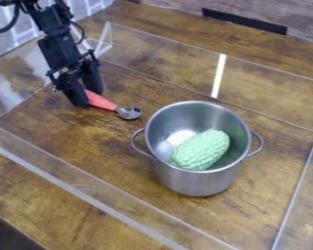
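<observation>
My black gripper [81, 90] is down at the table on the left, at the red handle of a spoon [101, 102], whose metal bowl [128, 112] points right. The fingertips overlap the handle's left end; whether they are closed on it is unclear. A steel pot [199, 180] stands at the right front with a pale green textured oval object [201, 147] inside.
The wooden table [81, 176] has free room in front and at the back. Clear, low transparent edges run along the left and right sides, and a white tape strip [219, 76] lies behind the pot.
</observation>
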